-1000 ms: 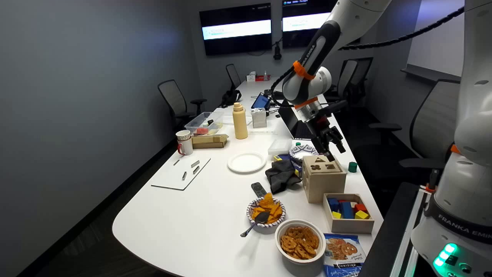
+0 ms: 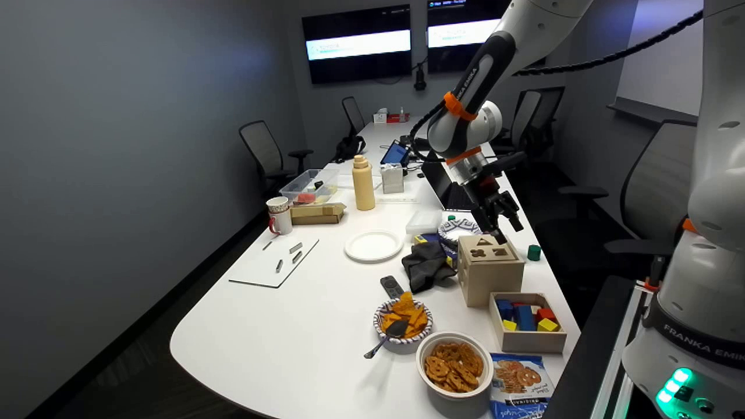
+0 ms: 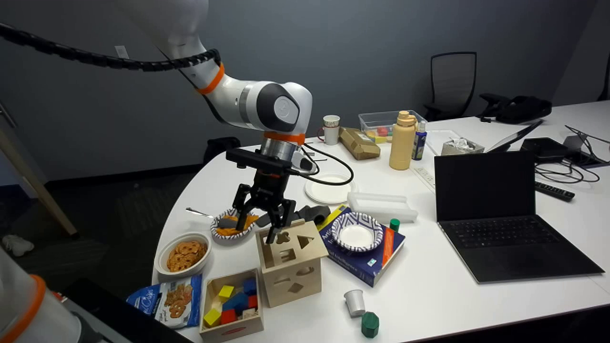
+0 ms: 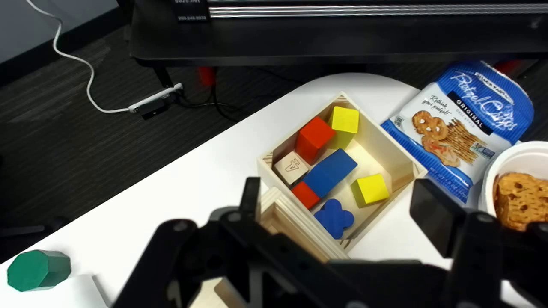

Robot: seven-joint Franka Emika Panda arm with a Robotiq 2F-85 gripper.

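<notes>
My gripper (image 3: 256, 226) is open above the wooden shape-sorter box (image 3: 294, 282), its fingers spread and nothing between them. Cut-out holes show in the sorter's top and side. Beside the sorter stands a wooden tray (image 4: 395, 159) of blocks. In the wrist view it holds a red block (image 4: 314, 137), a yellow block (image 4: 370, 189), a blue flower-shaped block (image 4: 335, 217), a plain wooden block (image 4: 290, 167) and several others. A green block (image 3: 370, 324) lies by the table's edge, near a small white cup (image 3: 355, 302). The gripper's own body hides part of the sorter in the wrist view.
A pretzel bag (image 2: 520, 386), a bowl of pretzels (image 2: 455, 366) and a bowl of chips (image 2: 403, 320) sit around the tray. A book (image 3: 372, 262) bearing a patterned bowl (image 3: 358, 232) lies past the sorter, and a laptop (image 3: 517, 240) stands open beyond. The table's left part is mostly clear.
</notes>
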